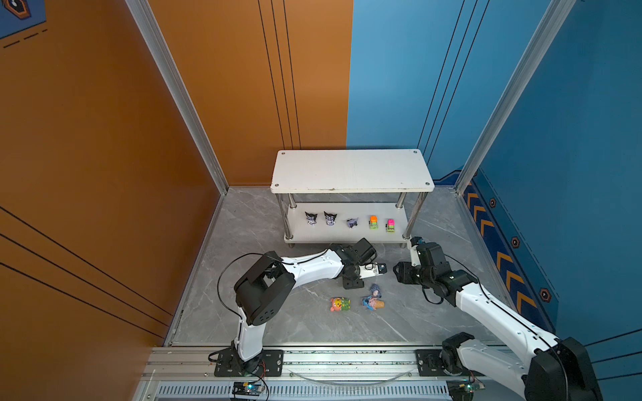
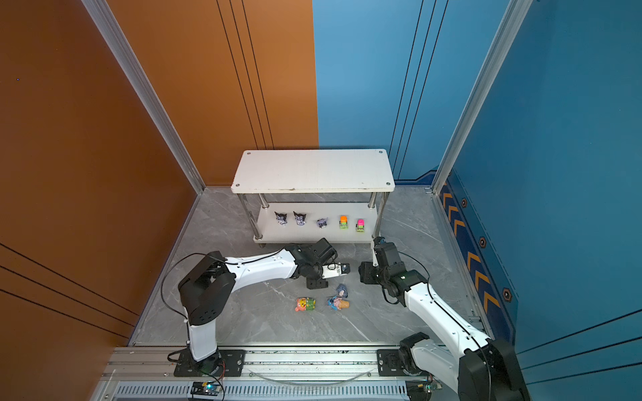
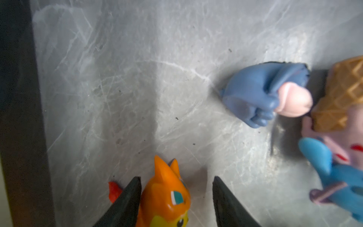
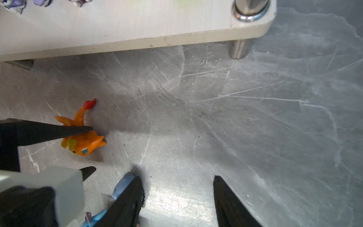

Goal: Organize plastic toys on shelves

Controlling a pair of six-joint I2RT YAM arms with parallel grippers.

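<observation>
An orange toy with a red-tipped tail lies on the grey floor, low in the left wrist view. My left gripper is open above it; one finger overlaps the toy's edge in that view, and no grip shows. A dark blue toy with a pink snout lies further off, beside a pink and light blue toy with a cone. Nearer the front edge sits a yellow-green toy. My right gripper is open with bare floor between its fingertips, in front of the white shelf.
The lower shelf holds two black-and-white figures, a small purple toy, an orange-green car and a pink-green car. The shelf top is bare. Both grippers stand close together; clear floor lies right of the shelf.
</observation>
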